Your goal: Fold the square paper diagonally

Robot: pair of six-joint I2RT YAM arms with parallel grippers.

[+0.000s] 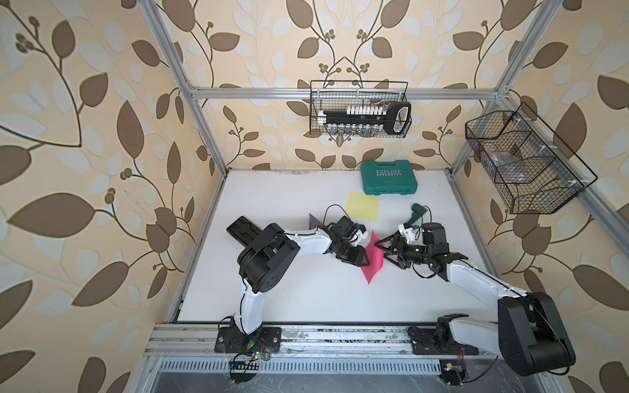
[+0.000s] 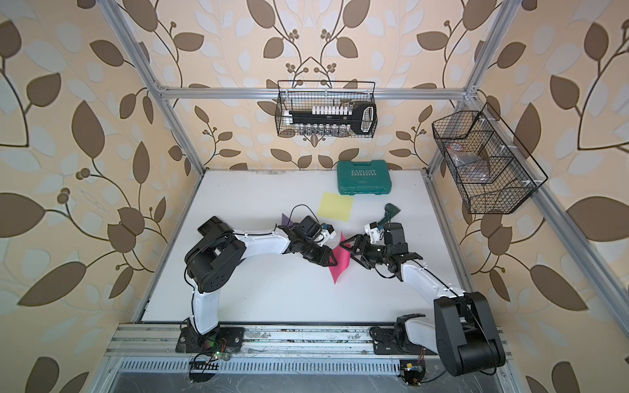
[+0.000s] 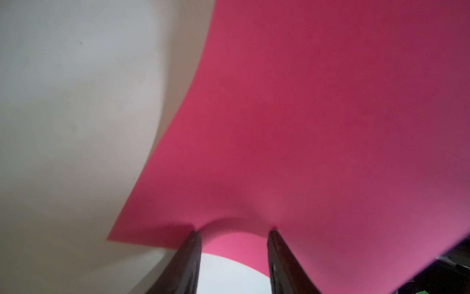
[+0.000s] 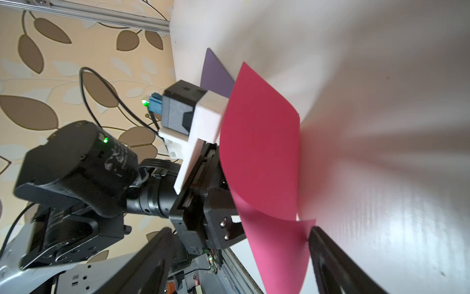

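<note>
The pink square paper (image 1: pixel 372 261) is curved up between my grippers, its right part bent over leftward. In the left wrist view it fills most of the frame, a bulge near the open fingers of my left gripper, which sit low at one edge. My right gripper (image 1: pixel 389 249) stands at the paper's right side; in the right wrist view its fingers are apart at the bottom, by a raised, creased edge of the pink paper (image 4: pixel 264 161). Whether the paper touches both fingers is hard to tell.
A yellow sheet (image 1: pixel 362 205), green case (image 1: pixel 388 177), purple paper (image 4: pixel 215 73), green-handled tool (image 1: pixel 417 211) and black object (image 1: pixel 239 230) lie around on the white table. The front of the table (image 1: pixel 314 301) is clear. Wire baskets hang above.
</note>
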